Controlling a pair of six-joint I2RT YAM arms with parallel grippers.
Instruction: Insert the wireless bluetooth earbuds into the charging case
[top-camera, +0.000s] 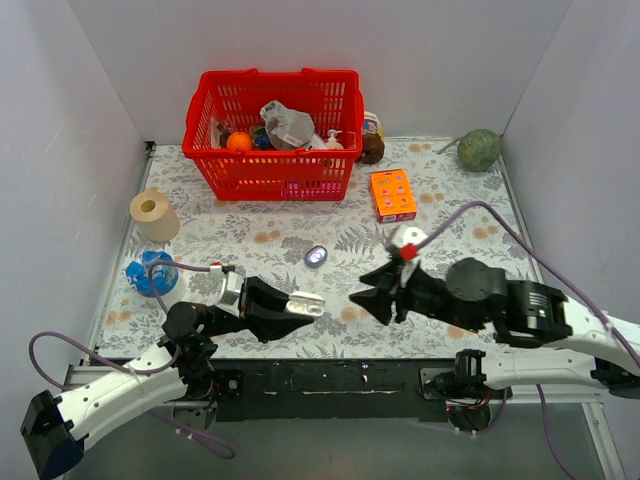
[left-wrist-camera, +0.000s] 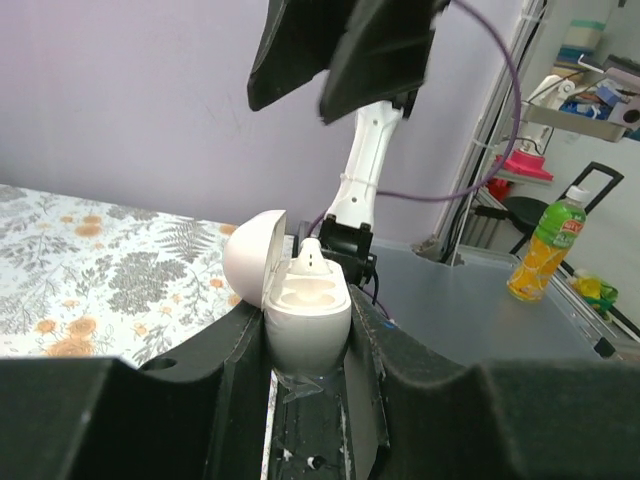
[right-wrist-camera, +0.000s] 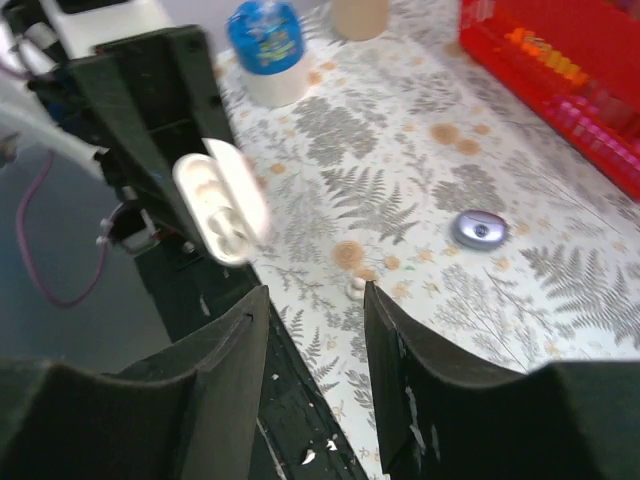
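Note:
The white charging case (top-camera: 305, 305) is held at the tips of my left gripper (top-camera: 296, 312), which is shut on it above the table's front edge. In the left wrist view the case (left-wrist-camera: 308, 325) has its lid (left-wrist-camera: 252, 255) swung up, and a white piece (left-wrist-camera: 310, 256), seemingly an earbud, juts from its top. My right gripper (top-camera: 366, 309) stands open, apart from the case and to its right. In the right wrist view a small white piece (right-wrist-camera: 356, 288), perhaps an earbud, shows beside one fingertip, apparently on the table beyond; nothing is gripped.
An oval grey-purple object (top-camera: 316, 256) lies mid-table. Behind are a full red basket (top-camera: 285, 178) and an orange box (top-camera: 393, 195). A paper roll (top-camera: 154, 215) and a blue-wrapped item (top-camera: 150, 274) stand left. The right half of the table is mostly clear.

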